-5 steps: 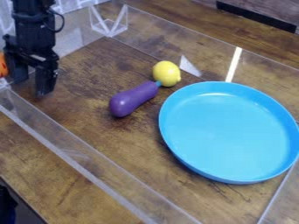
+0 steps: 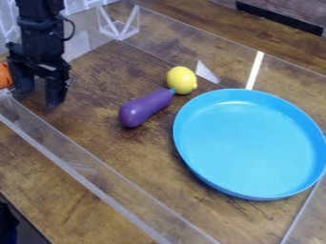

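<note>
My black gripper point(image 2: 38, 88) is low at the upper left, over the wooden surface beside an orange object point(image 2: 6, 74) that is cut off by the left edge. Its fingers look spread apart, and I see nothing held between them. A purple eggplant point(image 2: 145, 109) lies near the middle, with a yellow lemon-like object point(image 2: 181, 79) behind it to the right. A large blue plate point(image 2: 249, 143) takes up the right side.
A clear plastic border runs around the wooden work area point(image 2: 102, 152). The wood between my gripper and the eggplant, and below the eggplant, is bare.
My gripper has shifted slightly to the right over the last second. The eggplant, the yellow object and the plate have stayed where they were.
</note>
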